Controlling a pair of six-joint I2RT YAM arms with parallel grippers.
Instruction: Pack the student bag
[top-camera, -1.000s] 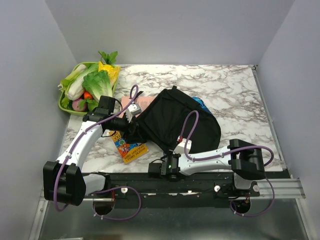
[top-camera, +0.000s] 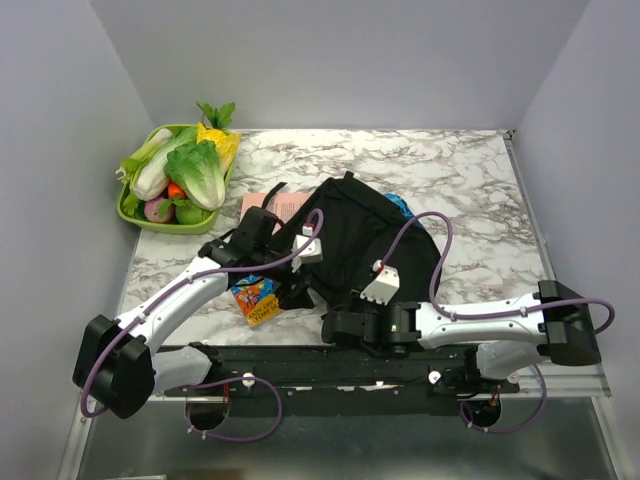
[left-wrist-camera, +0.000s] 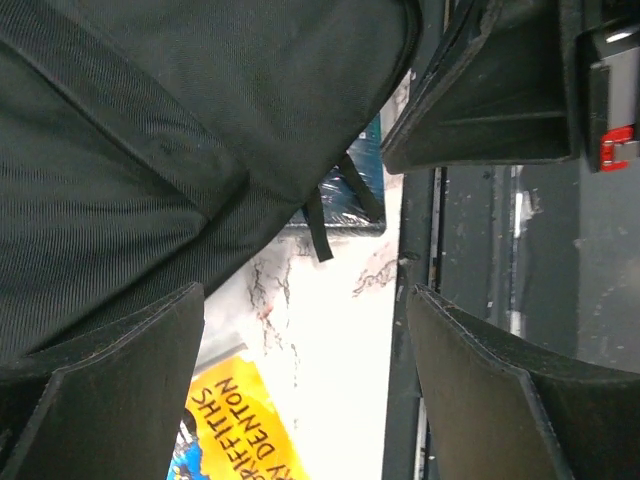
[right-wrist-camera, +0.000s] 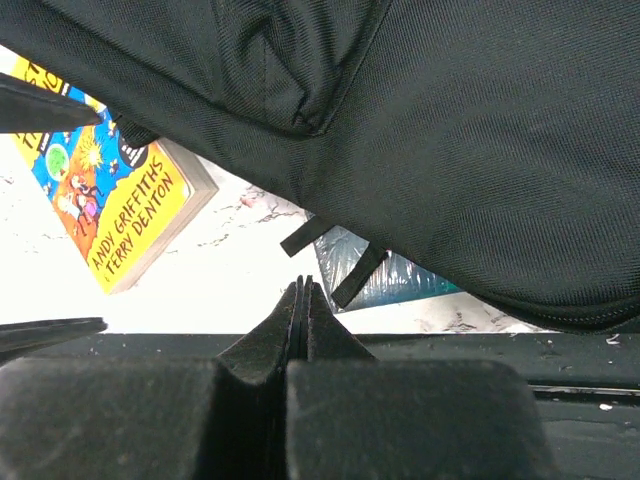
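Note:
The black bag (top-camera: 345, 220) lies flat and creased on the marble table. Two short black straps poke out from the bag's near edge. My right gripper is shut at that edge, nothing between its fingertips; the straps lie outside them. My left gripper is open, its fingers apart over bare marble at the bag's near-left corner. A yellow and blue book (right-wrist-camera: 105, 195) lies left of the bag, partly under its edge. Under the near edge shows a shiny blue-green item (right-wrist-camera: 385, 285), mostly hidden.
A pink printed sheet (top-camera: 284, 205) lies behind the left arm. At the back left stands a green basket (top-camera: 180, 228) of vegetables. Something blue (top-camera: 400, 204) shows at the bag's far-right edge. The marble behind and to the right is clear.
My right gripper closed beside the short black straps at the bag's near edge and caught neither of them. The left gripper has moved right, toward the right gripper. The right arm has shifted right.

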